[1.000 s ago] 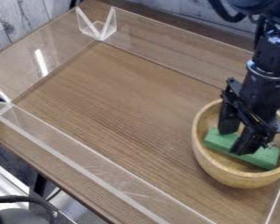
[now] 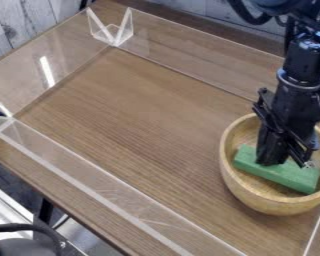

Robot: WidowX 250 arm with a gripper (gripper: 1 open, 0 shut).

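Note:
A wooden bowl (image 2: 267,200) sits at the right side of the table, holding a green rectangular block (image 2: 291,175). My black gripper (image 2: 278,155) reaches down into the bowl from above, its lower end over the block's upper part and covering some of it. Whether the fingers are shut, or have anything between them, is hard to make out among the dark parts.
The wooden tabletop (image 2: 129,110) is clear across the middle and left, with clear plastic along its left side. A transparent bracket (image 2: 111,30) stands at the back left. Black cables lie at the lower left edge.
The gripper has shifted slightly within the bowl, and its lower end now sits a little differently over the green block. The bowl and block have barely moved.

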